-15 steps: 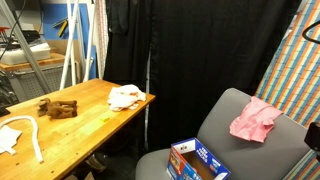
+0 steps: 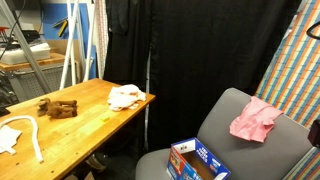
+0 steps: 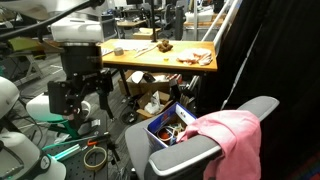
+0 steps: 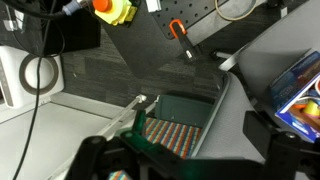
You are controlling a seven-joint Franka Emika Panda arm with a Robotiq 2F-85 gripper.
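Observation:
My gripper stands open in the wrist view, its two dark fingers wide apart with nothing between them. Beneath it lie dark floor and the edge of the grey chair. On the chair seat is a blue and red box (image 2: pixel 198 160) with its top open; the second exterior view shows small items inside this box (image 3: pixel 172 125). Over the chair back hangs a pink cloth (image 2: pixel 255 119). A brown stuffed animal (image 2: pixel 57 108) and a pale pink cloth (image 2: pixel 126 96) rest on the wooden table (image 2: pixel 90 115).
A curved white tube (image 2: pixel 36 135) lies near the table's left side. The grey chair (image 2: pixel 225 110) stands before a black curtain (image 2: pixel 195 60). In the wrist view, an orange and black tool (image 4: pixel 184 39) and a yellow object (image 4: pixel 115 10) are near the top.
At the right edge of the first exterior view, the dark arm part has shifted slightly. The box, the cloths and the stuffed animal have stayed in place.

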